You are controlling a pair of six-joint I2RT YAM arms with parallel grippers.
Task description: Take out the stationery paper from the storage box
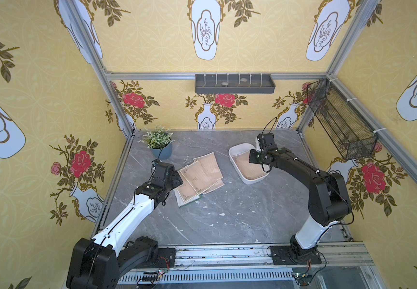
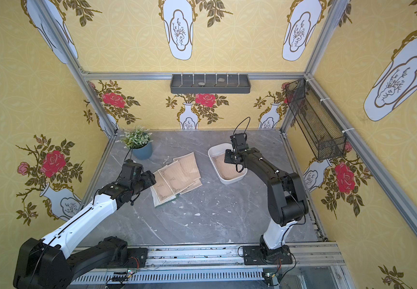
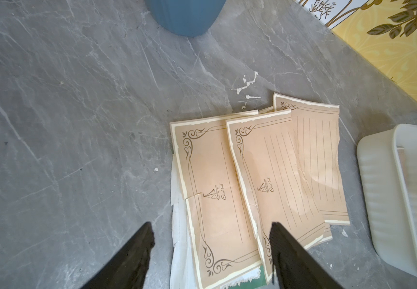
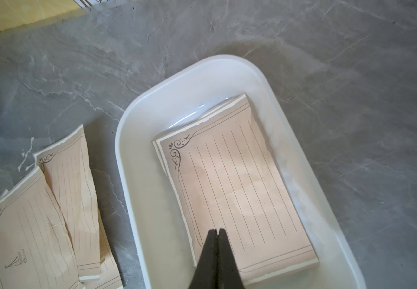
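The white storage box (image 4: pixel 136 212) stands right of centre with lined beige stationery paper (image 4: pixel 237 187) lying inside. My right gripper is above that paper, fingers shut together, with nothing visible between them. Left of the box, several overlapping stationery sheets (image 3: pixel 276 178) lie loose on the table, over a whitish and green piece. My left gripper is open above the lower-left side of these sheets, empty.
A blue potted plant (image 1: pixel 162 150) stands at the back left. A mesh basket (image 1: pixel 343 120) hangs on the right wall, a grey rack (image 1: pixel 235 89) on the back wall. The front of the table (image 1: pixel 232 221) is clear.
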